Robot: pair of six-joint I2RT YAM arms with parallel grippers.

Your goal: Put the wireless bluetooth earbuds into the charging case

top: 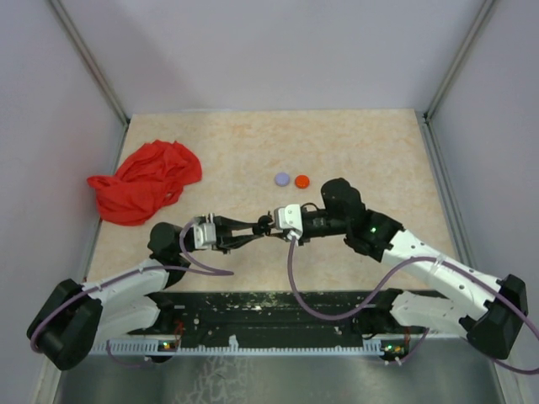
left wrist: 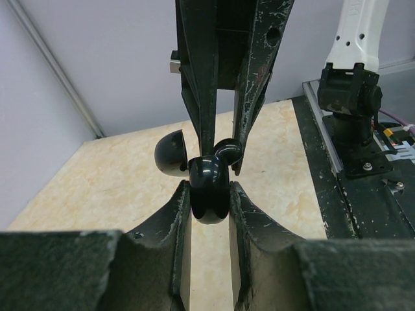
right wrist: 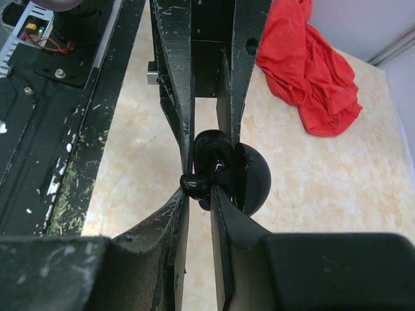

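Note:
The black charging case (left wrist: pixel 208 188) is held in my left gripper (top: pixel 249 231), which is shut on it near the middle of the table. My right gripper (top: pixel 279 220) meets it from the right, shut on a small black earbud (right wrist: pixel 194 186) that is pressed against the open case. In the left wrist view the case's raised lid (left wrist: pixel 170 153) shows to the left of the right gripper's fingertips. Whether the earbud is seated in its slot I cannot tell, as fingers and case overlap.
A red cloth (top: pixel 145 181) lies at the back left. A lilac disc (top: pixel 282 179) and an orange disc (top: pixel 301 181) sit behind the grippers. The rest of the table (top: pixel 354 143) is clear, bordered by pale walls.

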